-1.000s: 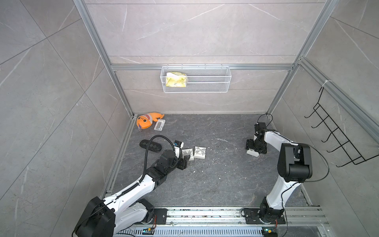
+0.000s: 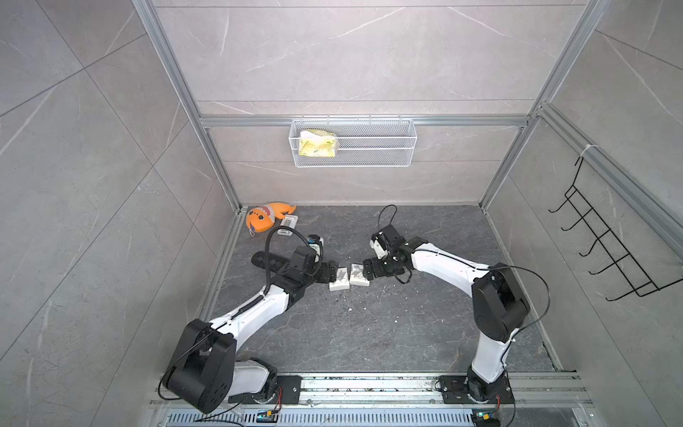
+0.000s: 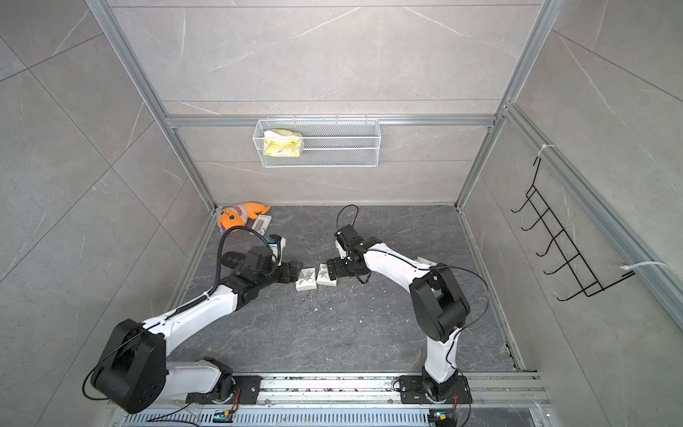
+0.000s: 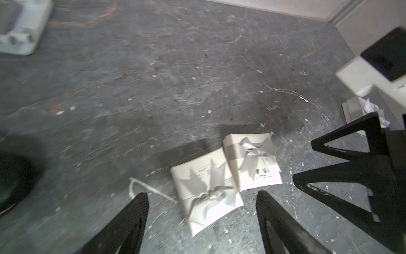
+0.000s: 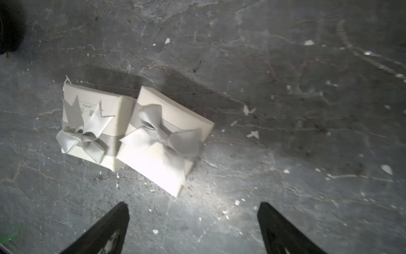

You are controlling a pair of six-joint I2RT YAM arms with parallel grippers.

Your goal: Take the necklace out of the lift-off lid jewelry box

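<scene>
Two small white boxes with silver ribbon bows lie side by side mid-table: the left box [image 4: 203, 175] and the right box [image 4: 258, 177]. Both look covered. My left gripper [image 2: 333, 272] is open at the left box's left side, nothing between its fingers. Opposite, my right gripper [image 2: 368, 269] stands open beside the right box, also empty. In the left wrist view its dark fingers [image 4: 338, 188] are apart from that box.
Another white box [image 4: 359, 111] with a bow stands farther right, partly behind the right arm. A black oval object [image 2: 269, 259], orange plush toy [image 2: 261, 218] and grey-white item [image 2: 289, 222] lie at left. White specks dot the table; its front middle is clear.
From the third box at right, my right gripper has swung left to the middle pair. The left gripper moved slightly farther back at the pair's left side.
</scene>
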